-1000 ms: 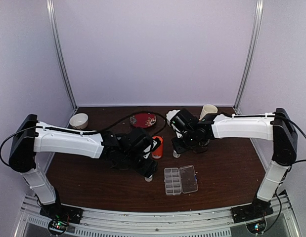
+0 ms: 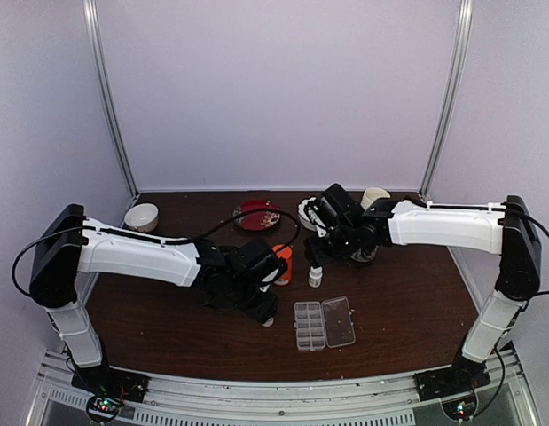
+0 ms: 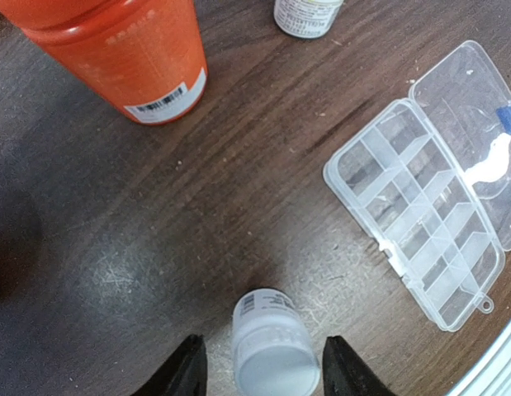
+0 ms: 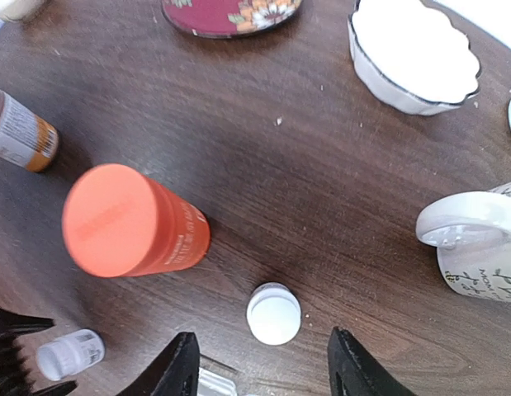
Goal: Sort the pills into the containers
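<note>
In the left wrist view a small white-capped bottle (image 3: pixel 273 346) stands between the fingers of my left gripper, with a gap on each side; the fingers are part open. A second small white bottle (image 4: pixel 273 315) stands on the table ahead of my right gripper, whose spread fingers hold nothing. The clear pill organizer (image 3: pixel 416 214) lies with its lid (image 3: pixel 478 124) folded open, and its compartments look empty. Behind the left gripper an orange-red bottle (image 4: pixel 135 223) stands upright. No loose pills can be made out for certain.
A brown-and-white labelled container (image 4: pixel 22 132), a red floral dish (image 2: pixel 256 215) and a white scalloped bowl (image 4: pixel 414 54) sit farther back. A handled mug (image 4: pixel 486 239) is on the right, a white bowl (image 2: pixel 142 217) at far left. The front table is mostly clear.
My right arm has drawn back, up and to the right, so the small bottle beneath it shows more fully. The left arm has shifted only slightly, staying over its bottle.
</note>
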